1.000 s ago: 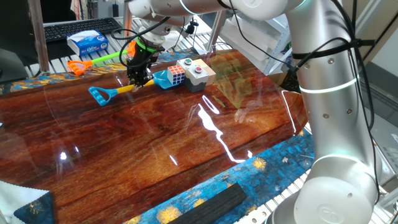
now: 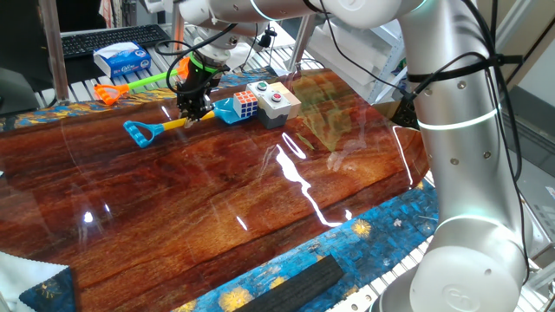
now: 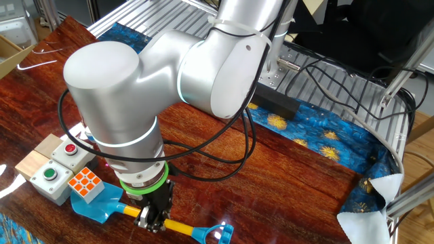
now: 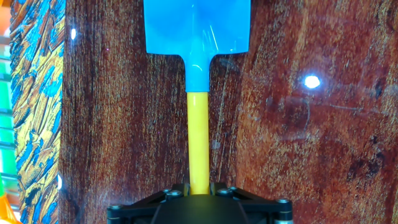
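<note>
A toy shovel with a blue blade (image 4: pixel 198 28), a yellow shaft (image 4: pixel 198 137) and a blue loop handle (image 2: pixel 143 133) lies along the table. My gripper points down over the middle of that shaft, its two black fingers (image 4: pixel 176 193) close against either side, shut on it. From the side, the gripper (image 3: pixel 152 220) hides part of the shaft. A Rubik's cube (image 3: pixel 86 184) with an orange face rests at the blade, next to the button boxes; it is outside the wrist view.
Button boxes (image 2: pixel 273 100) with green and red buttons stand just past the blade. Behind lie an orange and green toy (image 2: pixel 143 82) and a blue tissue pack (image 2: pixel 121 60). The glossy brown table (image 2: pixel 173 208) is clear toward the front.
</note>
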